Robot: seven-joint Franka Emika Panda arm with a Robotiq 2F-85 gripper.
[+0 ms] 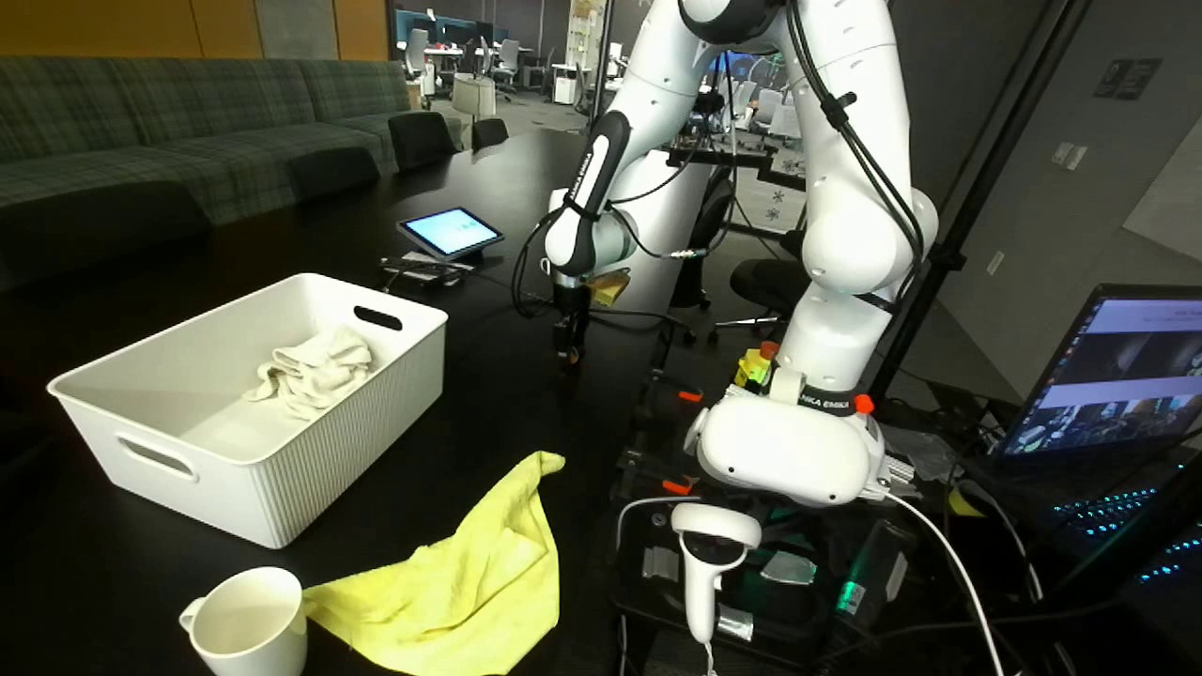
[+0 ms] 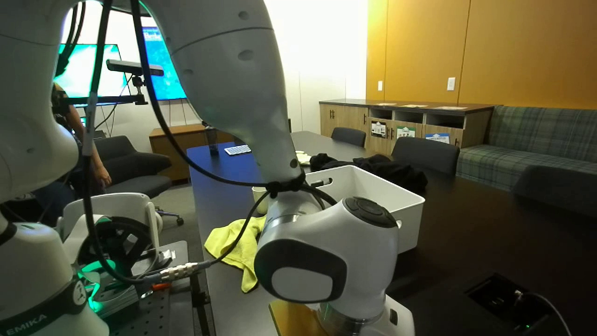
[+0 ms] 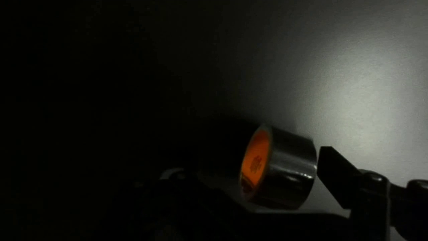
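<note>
A roll of dark tape with an orange inner core point(image 3: 291, 168) lies on its side on the black table in the wrist view. One dark finger point(image 3: 341, 176) of my gripper stands close against the roll's right side. The other side of the gripper is lost in shadow at the left, with a visible gap from the roll. In exterior view 1 the gripper point(image 1: 570, 340) points down at the tabletop, right at the roll, which shows only as a bit of orange. Exterior view 2 cuts off the fingers.
A white bin point(image 1: 361, 434) holding a pale cloth point(image 1: 315, 372) stands on the table, with a yellow cloth point(image 1: 473, 575) and a white mug point(image 1: 250, 625) in front. Behind lies a tablet point(image 1: 451, 232). Cables hang around the wrist. Table between gripper and yellow cloth is clear.
</note>
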